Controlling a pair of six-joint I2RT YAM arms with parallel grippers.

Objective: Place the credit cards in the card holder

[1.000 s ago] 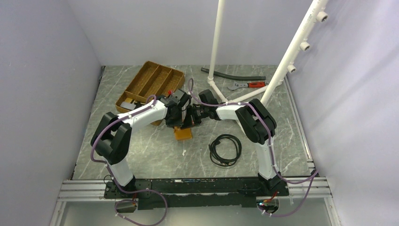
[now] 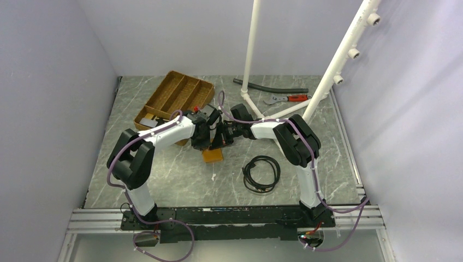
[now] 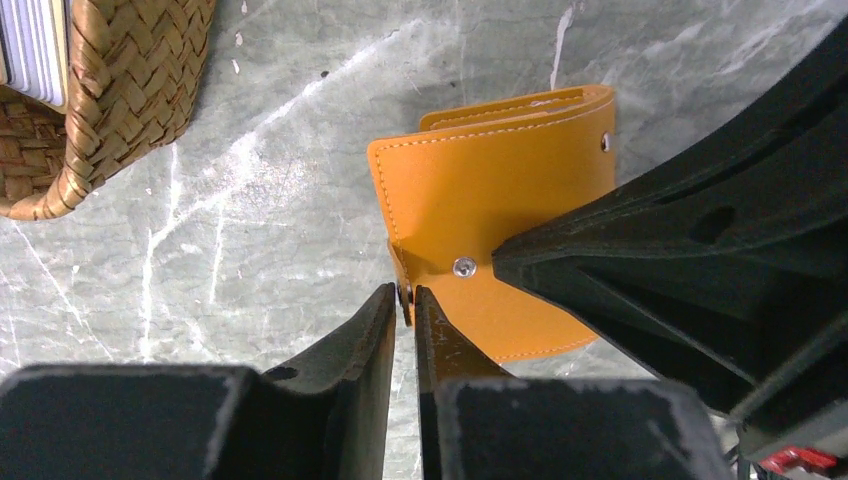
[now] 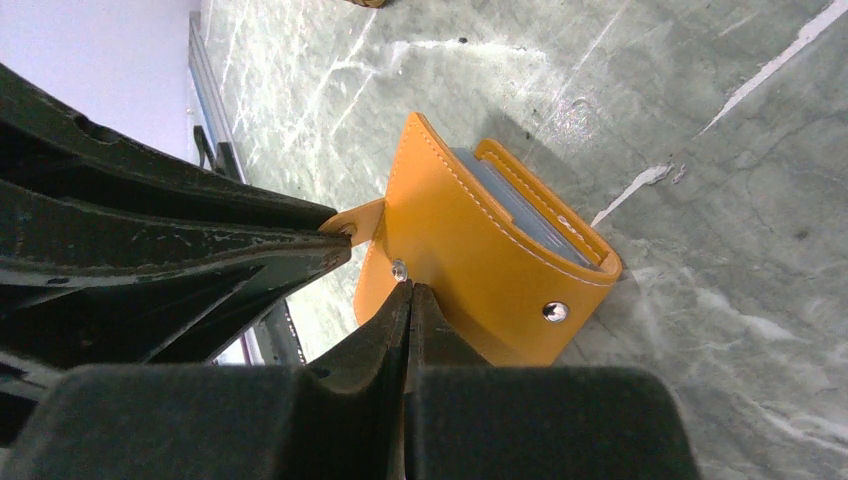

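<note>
The orange card holder (image 2: 213, 155) stands folded on the table, with clear sleeves (image 4: 525, 205) inside it. A narrow strap (image 3: 402, 282) sticks out from its side. My left gripper has the strap's end between its fingers, which are slightly apart with a thin gap beside the strap. Against the holder's front, beside a metal snap (image 3: 464, 267), are the tips of my right gripper. It is shut, and nothing shows between its fingers. Several cards (image 3: 36, 48) stand in the woven basket at the upper left of the left wrist view.
The brown divided basket (image 2: 173, 91) lies behind the left arm. A coiled black cable (image 2: 261, 173) is to the right of the holder. White pipes (image 2: 250, 49), a wrench (image 2: 289, 99) and a dark tube (image 2: 270, 88) occupy the back right. The front left tabletop is bare.
The left gripper has shifted very slightly at the holder's strap side. The right arm and the holder look nearly the same.
</note>
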